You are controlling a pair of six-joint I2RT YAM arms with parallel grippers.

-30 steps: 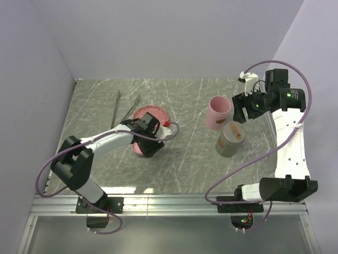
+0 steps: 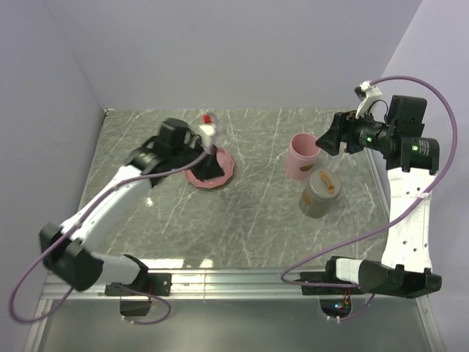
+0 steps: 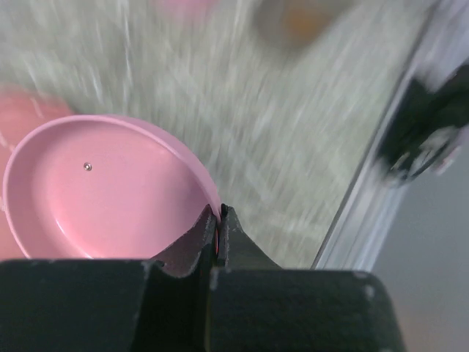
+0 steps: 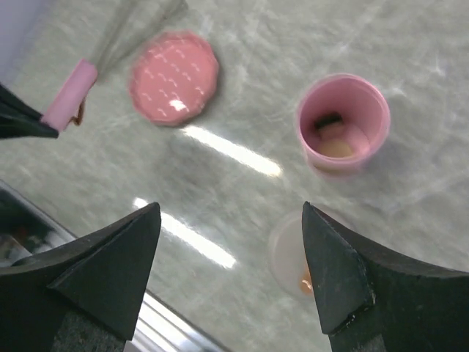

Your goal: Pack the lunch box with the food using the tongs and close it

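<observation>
A shallow round pink lid is pinched at its rim by my left gripper, raised above the table; the right wrist view catches the lid (image 4: 71,94) edge-on at upper left. The top view hides the lid behind the blurred left arm. To the right stands an uncovered pink pot (image 2: 299,170), with dark and pale food (image 4: 337,148) inside. A grey lidded pot (image 2: 315,207) with a brown strap stands just in front of it. Above these two, my right gripper is open and empty.
A pink scalloped plate (image 2: 227,163) lies on the marble at centre-left, partly covered by the left arm. Long metal utensils (image 4: 121,28) lie beyond it. Between the plate and the pots, the table (image 2: 256,213) is bare. Walls close in at the sides and back.
The left fingers have lifted the pink lid off the table.
</observation>
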